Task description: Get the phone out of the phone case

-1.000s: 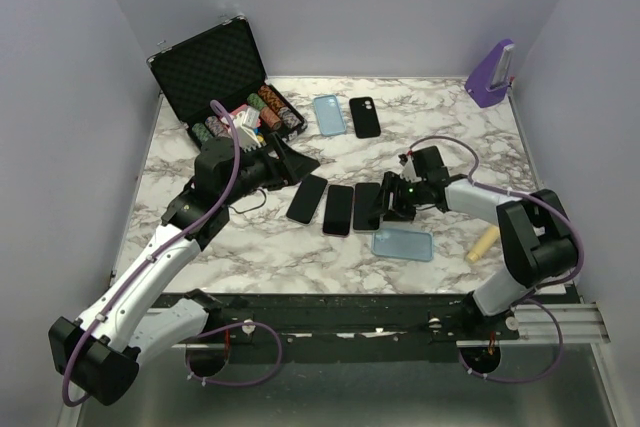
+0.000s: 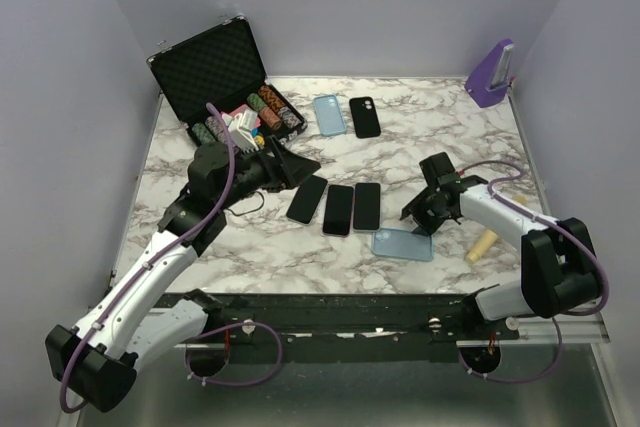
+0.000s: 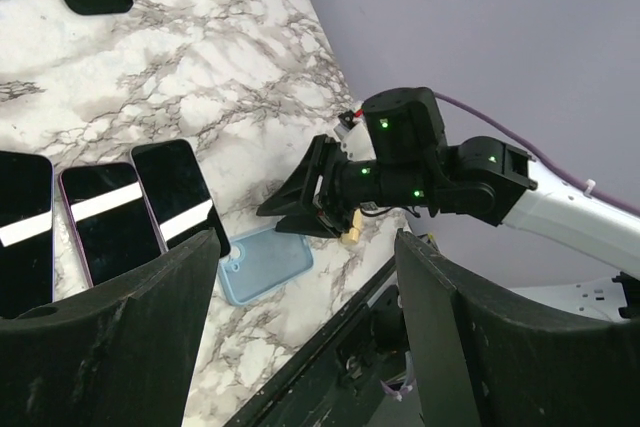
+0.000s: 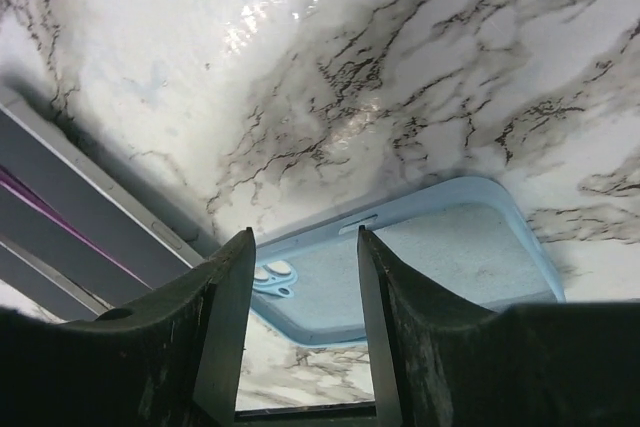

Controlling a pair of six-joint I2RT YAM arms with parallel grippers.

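A light blue phone case lies flat near the table's front edge, with no phone in it. My right gripper is open at the back long rim of this case. Part of the rim shows in the gap between its fingers, and whether they touch it cannot be told. Just left of the case lie three dark phones: a right one, a middle one and a left one. Well above the table, my left gripper stands open and empty, above the phones' back side in the top view.
Another blue case and a black case lie at the back. An open briefcase of chips stands back left, a purple metronome back right. A yellowish roller lies right of the front case.
The right gripper has moved right from beside the right phone and turned toward the front blue case. Left arm almost still. Phones and cases look unmoved.
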